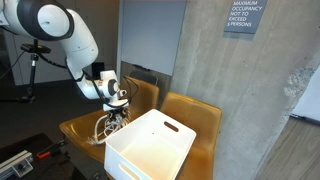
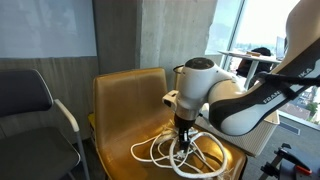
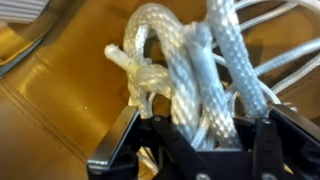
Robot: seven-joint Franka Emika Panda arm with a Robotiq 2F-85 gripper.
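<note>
A white braided rope (image 1: 103,127) lies in a loose, tangled heap on the tan leather seat of a chair. Thick strands of the rope (image 3: 208,95) rise close to the wrist camera and run down between the black fingers. My gripper points down over the heap and appears shut on these strands. Seen from the other side, the gripper (image 2: 184,138) is at the rope (image 2: 205,160), whose loops spread over the seat around it. The exact contact at the fingertips is partly hidden by the rope.
A white open box (image 1: 150,140) stands just right of the rope, apparently empty inside. A second tan chair (image 1: 195,112) is behind it. Tan backrest (image 2: 130,100) rises close beside the arm; a dark chair (image 2: 35,120) stands at the left.
</note>
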